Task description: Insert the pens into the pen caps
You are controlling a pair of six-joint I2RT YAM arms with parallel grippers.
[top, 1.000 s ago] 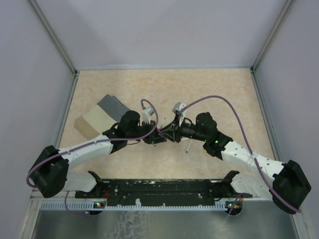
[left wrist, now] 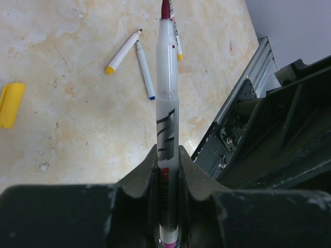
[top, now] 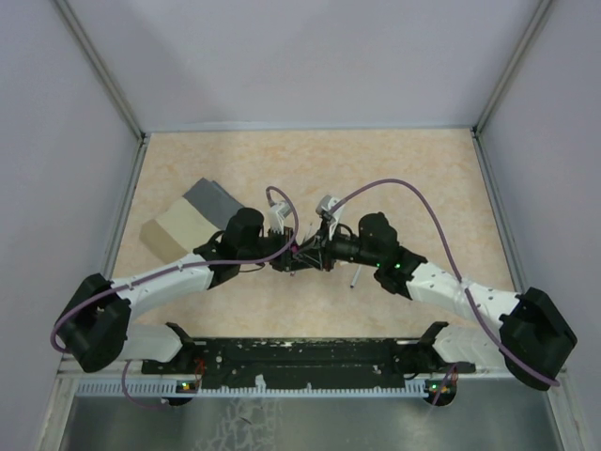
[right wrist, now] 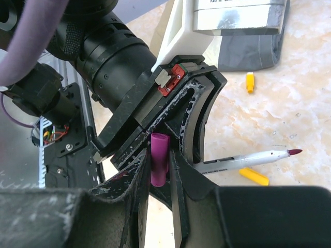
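My left gripper (top: 282, 246) is shut on a white marker (left wrist: 166, 129) with a dark red tip, which points upward in the left wrist view. My right gripper (top: 315, 250) faces it closely over the table's middle, shut on a magenta pen cap (right wrist: 159, 160), held upright between its fingertips in the right wrist view. There the marker's red tip (right wrist: 295, 152) sticks out to the right, beside the cap and apart from it.
Loose markers (left wrist: 124, 51) and yellow caps (left wrist: 11, 105) lie on the table (top: 376, 160). A folded beige and grey cloth (top: 178, 225) lies at the left. The back of the table is clear.
My right gripper and arm have moved slightly left, closer to my left gripper. The left arm looks unchanged.
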